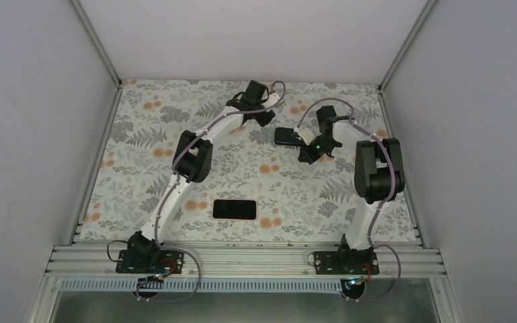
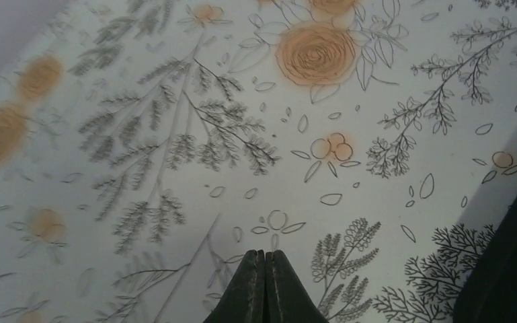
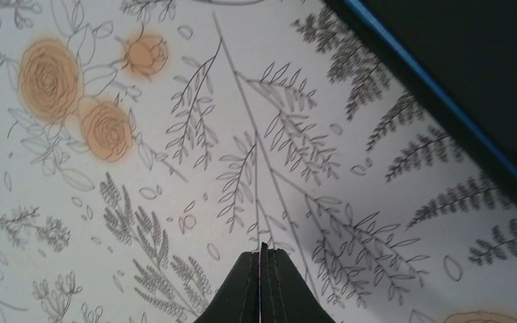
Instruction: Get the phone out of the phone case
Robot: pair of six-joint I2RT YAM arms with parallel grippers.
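A dark phone (image 1: 286,136) with a blue edge lies flat at the back of the table; whether a case is around it I cannot tell. My right gripper (image 1: 304,157) is over its front right side, hiding that end. The right wrist view shows the phone's blue-edged side (image 3: 437,94) at upper right, apart from the shut right gripper; nothing clear shows between its fingers. Just left of the phone's far end hangs my left gripper (image 1: 266,121). In its wrist view the left gripper is shut, with bare cloth beyond.
A second phone-shaped object (image 1: 234,210), black with a pinkish rim, lies near the front edge of the table. Floral cloth (image 1: 242,175) between the two is clear. A dark shape (image 2: 511,269) fills the left wrist view's lower right. Grey walls (image 1: 470,134) enclose the sides.
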